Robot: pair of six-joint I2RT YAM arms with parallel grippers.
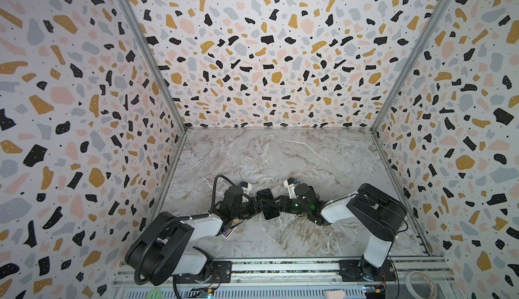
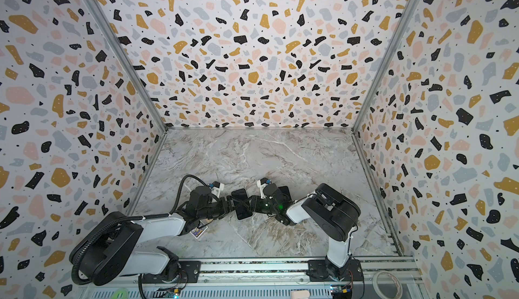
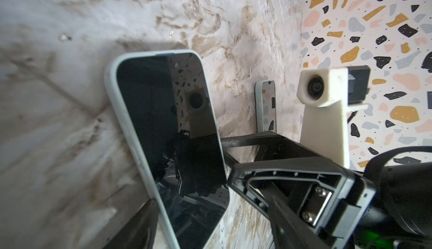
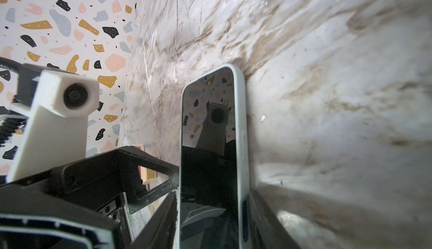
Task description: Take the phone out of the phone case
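A phone in a pale case (image 4: 208, 150), screen up, lies on the marble table between my grippers, at the front middle. My right gripper is shut on it from the right, fingers on its two long edges. My left gripper reaches the phone from the other side, part open, with a finger against the case's near edge and the phone between its fingers; whether it grips is unclear.
A second phone-like slab (image 3: 265, 105) lies beyond my right gripper. Small items (image 2: 198, 231) lie under the left arm. The back half of the table (image 1: 278, 150) is clear, bordered by patterned walls.
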